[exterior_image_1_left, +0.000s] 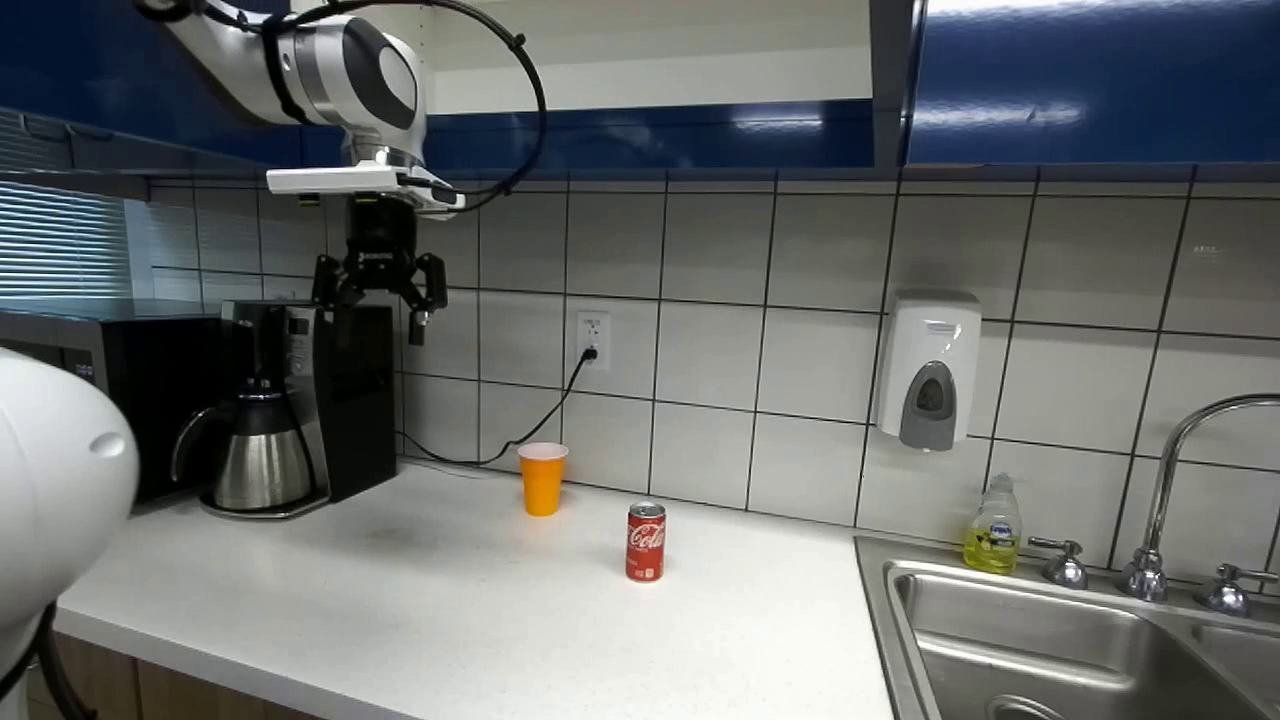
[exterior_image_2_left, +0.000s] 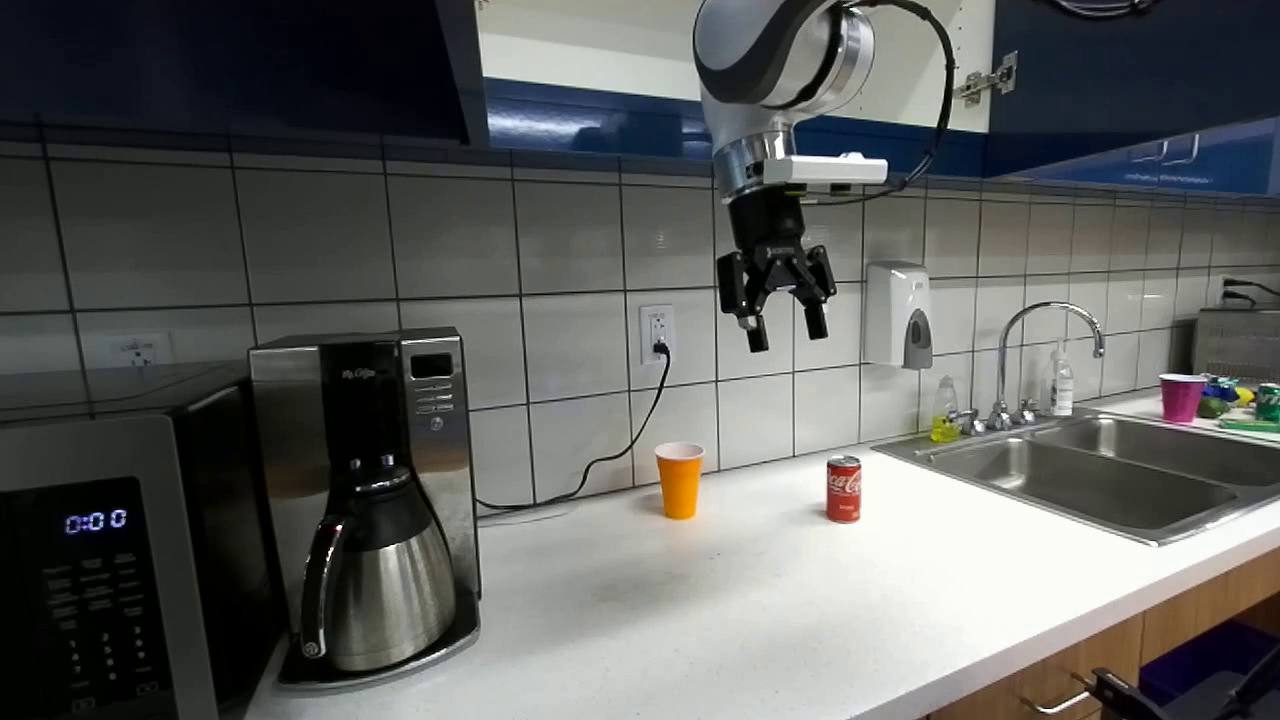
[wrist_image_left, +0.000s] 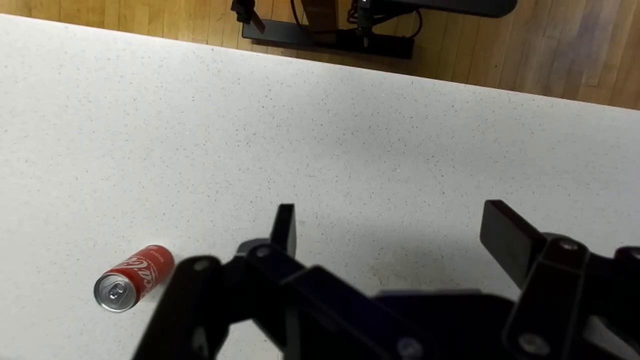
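My gripper (exterior_image_1_left: 375, 324) is open, pointing down high above the counter, with nothing between its fingers; it shows again (exterior_image_2_left: 787, 336) in exterior view 2. A red Coca-Cola can (exterior_image_1_left: 645, 542) stands upright on the white counter. In the wrist view the can (wrist_image_left: 142, 273) lies to the left of the fingers, well apart from them. An orange cup (exterior_image_1_left: 543, 480) with a pale rim stands near the back wall, left of the can in exterior view 1. The wrist view does not show the cup.
A coffee maker (exterior_image_2_left: 444, 396) with a steel carafe and a microwave (exterior_image_2_left: 108, 564) occupy the left end. A power cord (exterior_image_2_left: 636, 438) runs to the wall outlet. To the right are the sink (exterior_image_1_left: 1032, 624) and a soap bottle (exterior_image_1_left: 993, 528). The counter's front stretch is clear.
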